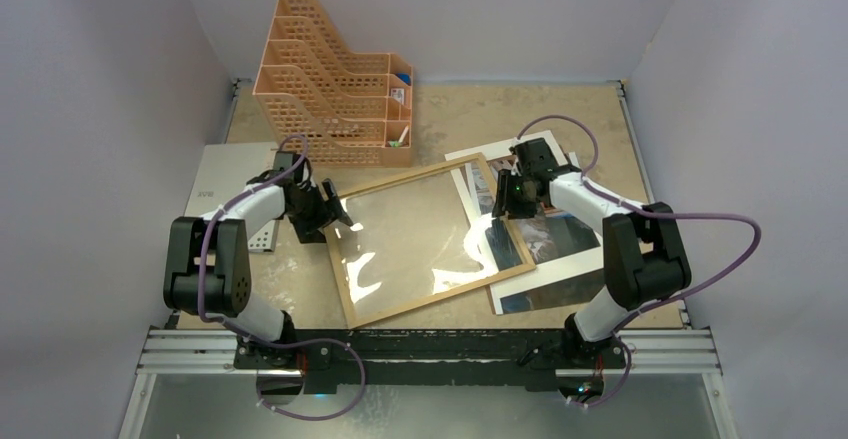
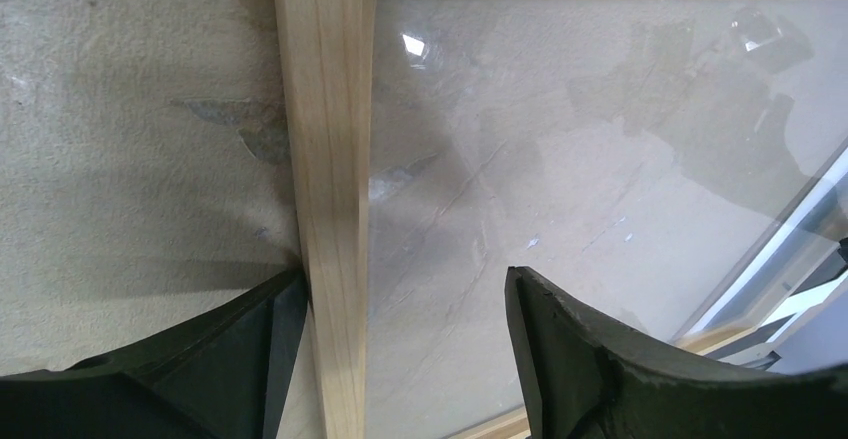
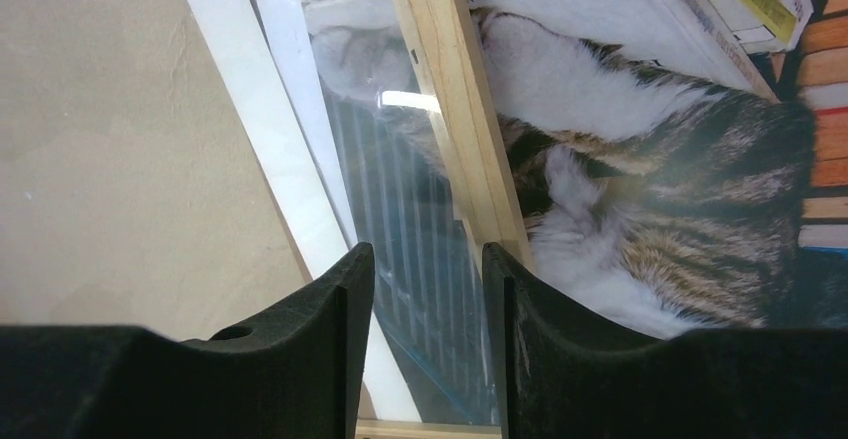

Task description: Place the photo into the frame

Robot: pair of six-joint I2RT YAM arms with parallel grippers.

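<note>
The wooden frame [image 1: 390,314] with its clear sheet lies on the table, its right side over the photos [image 1: 555,289]. My left gripper stands open at the left side bar [image 2: 330,159], one finger against its outer edge, the other over the sheet. My right gripper is part open at the right bar [image 3: 465,109]; one finger is at that bar, the other over the sheet. A cat photo [image 3: 650,209] shows outside the bar, and white-bordered prints show beneath the sheet.
An orange slotted organiser [image 1: 330,99] stands at the back left. A white board [image 1: 225,169] lies under the left arm. Bare table shows at the back middle; walls close off the back and sides.
</note>
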